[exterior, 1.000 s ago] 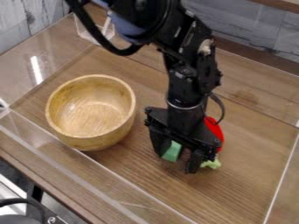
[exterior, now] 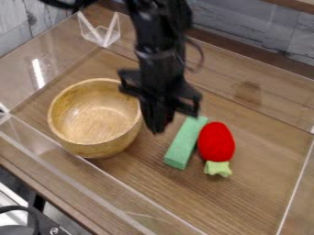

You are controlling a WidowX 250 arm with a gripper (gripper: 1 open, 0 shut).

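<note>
My black gripper [exterior: 152,121] is above the table just right of the tan bowl [exterior: 95,111], with its fingertips near the bowl's right rim. It looks shut, with nothing visible between its fingers. A green block [exterior: 185,142] lies right of the gripper, beside a red rounded object [exterior: 216,139] with a pale green piece [exterior: 218,168] at its lower end.
The wooden table [exterior: 263,197] is clear at the right and front. A pale object [exterior: 105,27] stands at the back left. A black cable lies at the front left.
The gripper has moved up and back, away from the green block and red object, which are now uncovered.
</note>
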